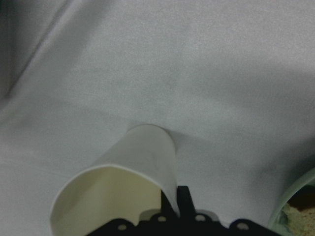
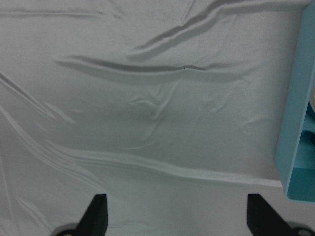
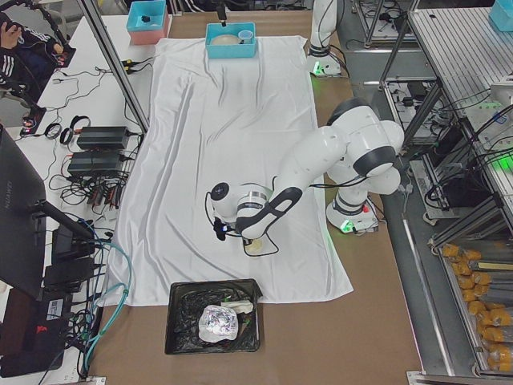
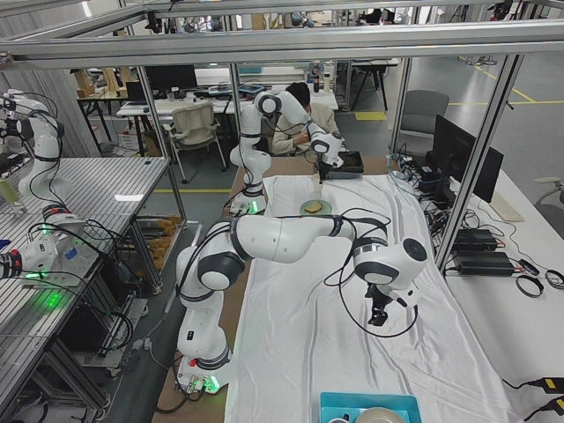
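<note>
A white paper cup (image 1: 133,157) stands out in the left wrist view, with my left gripper shut on its rim, one finger inside and one outside. A green plate (image 4: 315,207) with a tan piece on it appears beside it, cut off at the lower right of that wrist view as a green rim (image 1: 290,196). My right gripper is open above the bare white cloth, left of a blue bin (image 2: 295,123).
A black tray (image 3: 180,321) with a foil item lies beyond the cloth's near edge in the left camera view. The blue bin holds a round tan item and a cup. The middle of the cloth (image 3: 216,112) is clear.
</note>
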